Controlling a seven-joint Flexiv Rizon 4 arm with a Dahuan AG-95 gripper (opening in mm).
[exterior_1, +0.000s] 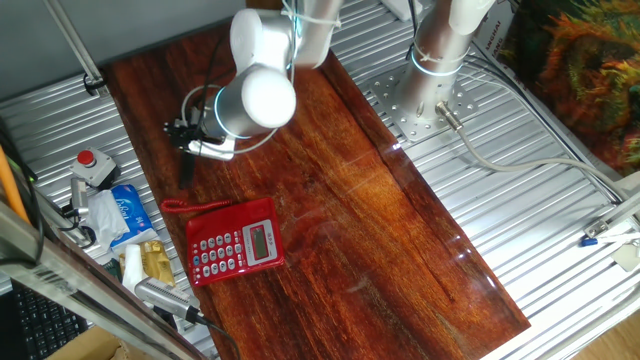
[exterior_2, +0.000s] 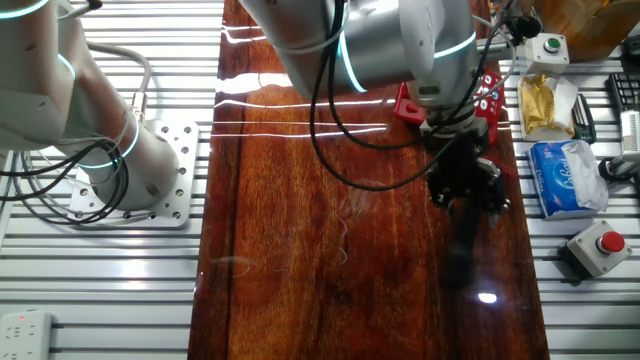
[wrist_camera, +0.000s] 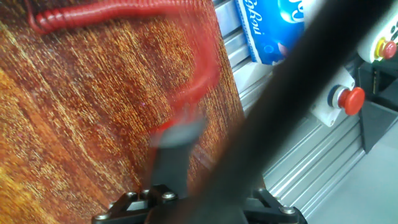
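A red desk telephone (exterior_1: 235, 240) lies at the left of the wooden table, its keypad and small display facing up. Its red coiled cord (wrist_camera: 112, 12) runs over the wood; a blurred red stretch curves down toward the end of the dark handset held in my gripper. My gripper (exterior_1: 187, 165) hangs just beyond the telephone's cord side, near the table edge. A long, blurred dark bar (wrist_camera: 298, 93) crosses the wrist view from the fingers to the upper right. Whether it is a finger or part of the handset is unclear, and the finger gap is hidden. Part of the telephone is behind the arm in exterior view 2.
Outside the table edge stand a red-buttoned box (exterior_1: 95, 168), a blue tissue pack (exterior_1: 130, 213) and a gold packet (exterior_1: 155, 262). The arm's base (exterior_1: 425, 100) is on the opposite side. Much of the wooden table (exterior_1: 370, 250) is bare.
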